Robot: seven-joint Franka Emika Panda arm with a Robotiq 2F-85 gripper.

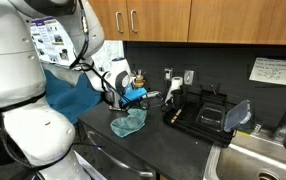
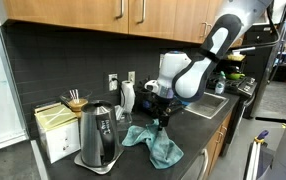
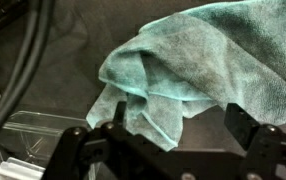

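Observation:
A teal-green cloth [image 1: 130, 122] lies crumpled on the dark counter, in front of the arm. Exterior view 2 shows the same cloth [image 2: 163, 150] spread toward the counter's front edge. From the wrist, its folds [image 3: 188, 65] run from the middle to the upper right, with a bunched corner near the centre. My gripper is open over the cloth, its two dark fingers wide apart and no cloth gripped between them. In exterior view 1 the gripper [image 1: 134, 96] hangs above the cloth's far side.
A black dish rack [image 1: 205, 118] and a sink [image 1: 248, 165] are to the right in exterior view 1. A kettle [image 2: 100, 135] and a utensil box [image 2: 56, 130] stand on the left in exterior view 2. At the wrist view's lower left is a clear container [image 3: 43, 125]. The front-middle counter is partly covered by the cloth.

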